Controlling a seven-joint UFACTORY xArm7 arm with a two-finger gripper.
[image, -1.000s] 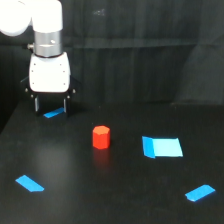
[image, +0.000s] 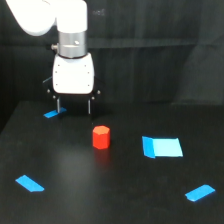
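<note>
My white gripper (image: 75, 105) hangs at the upper left, its two dark fingers spread apart. The gap between them is empty, so it is open. A small red block (image: 101, 137) with a roughly six-sided outline sits on the dark table, a little below and to the right of the gripper in the picture. Nothing touches the block. Farther right lies a pale blue square (image: 167, 147), with a deeper blue strip (image: 148, 147) along its left side.
Blue tape marks lie on the black table: one front left (image: 29, 184), one front right (image: 200, 192) and one back left (image: 54, 113), near the gripper. A dark curtain (image: 150, 55) closes off the back. Much of the tabletop is bare.
My gripper has shifted to the right, nearer the red block, with its fingers still apart. The block, the blue square and the tape marks have stayed put.
</note>
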